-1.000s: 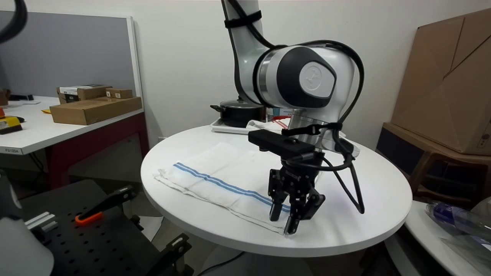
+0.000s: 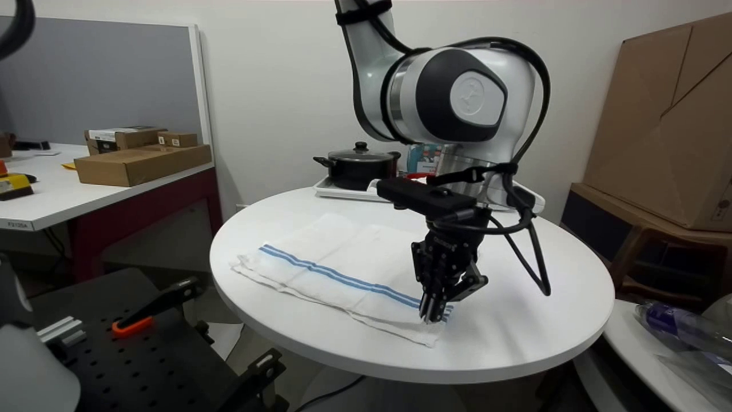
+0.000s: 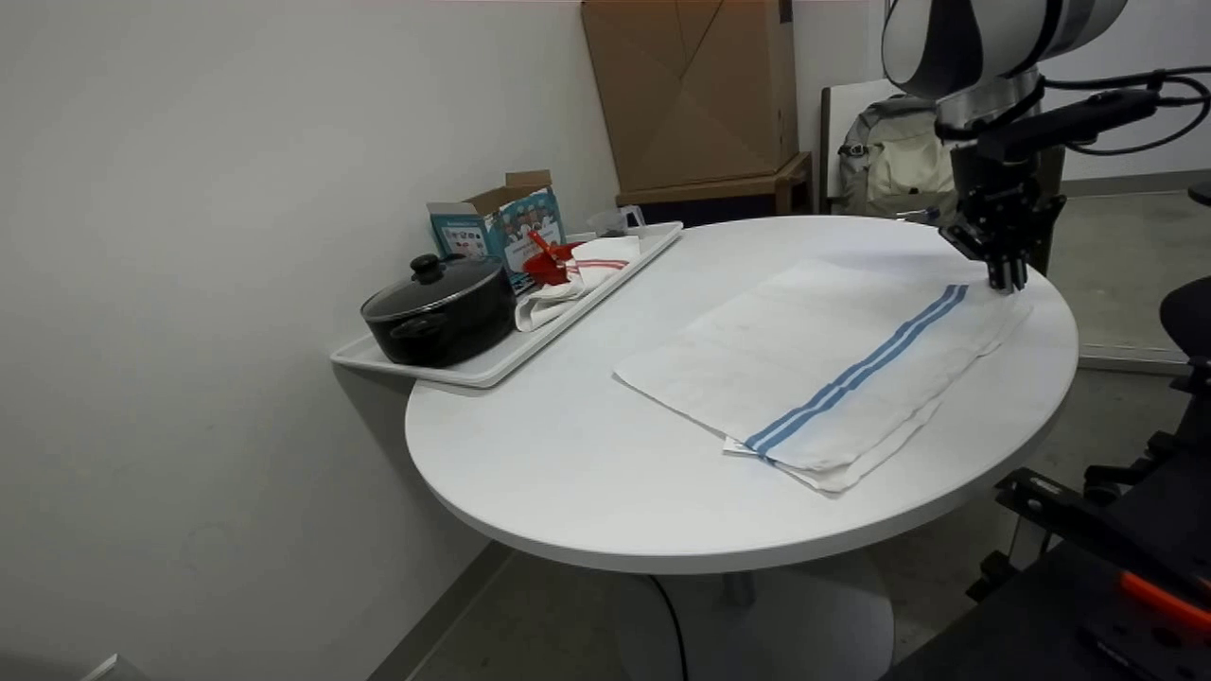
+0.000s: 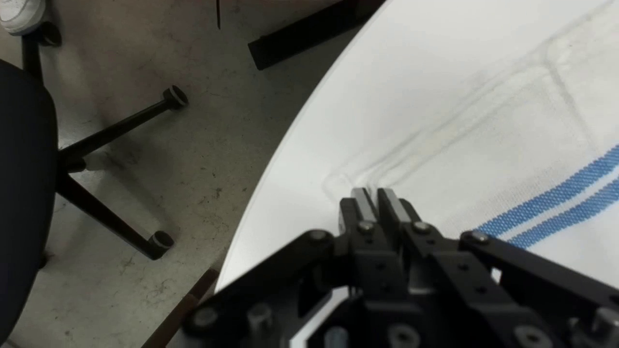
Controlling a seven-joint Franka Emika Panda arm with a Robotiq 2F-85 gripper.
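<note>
A white towel (image 2: 343, 240) with a double blue stripe lies spread over the round white table, folded in layers along its near edge. At the towel's near right corner, my gripper (image 2: 432, 319) is shut on a bit of the cloth, fingers pointing down. In exterior view 2 the gripper (image 3: 1007, 276) stands at the far right end of the towel (image 3: 783, 329), near the table's rim. The fingertips (image 4: 361, 203) sit close together against the towel (image 4: 499, 133) in the wrist view; the pinched cloth itself is mostly hidden between them.
A white tray (image 3: 488, 369) at the wall side holds a black lidded pot (image 3: 443, 312), a box (image 3: 500, 227) and a red-striped cloth (image 3: 579, 278). The table's edge (image 4: 261, 180) runs close beside the gripper. Bare tabletop lies right of the towel.
The fingers were apart around the towel's corner and have come together. My gripper has risen slightly, and the towel's right end is drawn a little to the right.
</note>
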